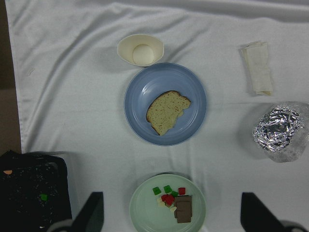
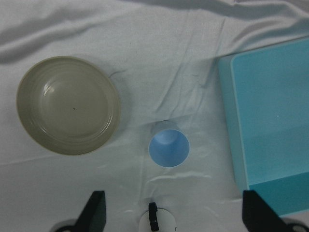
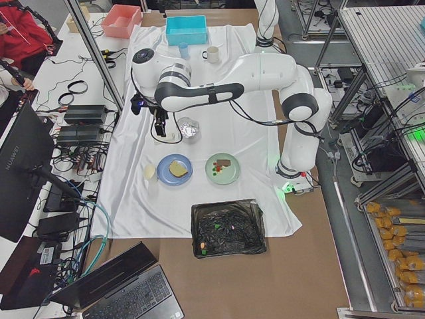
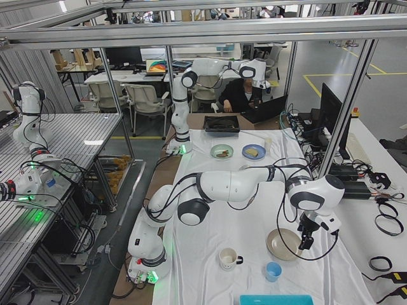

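Both grippers hang open and empty over the white cloth. Below my left gripper are a green plate (image 1: 145,212) with brown and coloured pieces, a blue plate (image 1: 140,116) with a bread slice (image 1: 164,110), a cream cup (image 1: 130,50), a folded cloth (image 1: 257,67) and a foil-filled clear container (image 1: 280,126). Under my right gripper are a beige bowl (image 2: 67,104), a blue cup (image 2: 168,150) and a white mug (image 2: 157,222), partly out of frame.
A black lined bin (image 3: 228,226) lies beyond the plates, with a laptop (image 3: 133,292) past it. A turquoise tray (image 2: 260,106) stands beside the blue cup. The cloth between these items is mostly clear.
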